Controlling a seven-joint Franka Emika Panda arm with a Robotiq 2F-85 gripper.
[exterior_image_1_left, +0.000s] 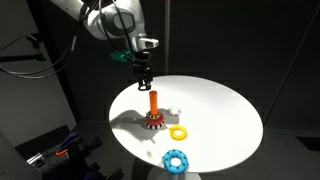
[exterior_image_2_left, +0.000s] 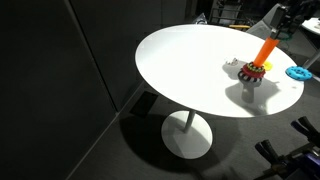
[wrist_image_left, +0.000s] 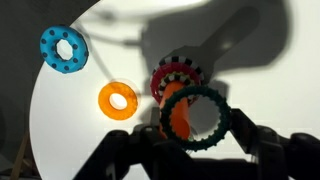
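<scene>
An upright orange post rises from a stack of red and black-and-white rings on the white table. My gripper is shut on a dark ring, close to the post's top and slightly left of it in exterior view 1. In the wrist view, part of the orange post shows through the ring's opening. Whether the ring lies directly over the post's tip, I cannot tell. A yellow-orange ring and a blue dotted ring lie flat on the table.
A small whitish object is just behind and right of the post. The round white table has wide clear room to the right, and its front edge runs close to the blue ring.
</scene>
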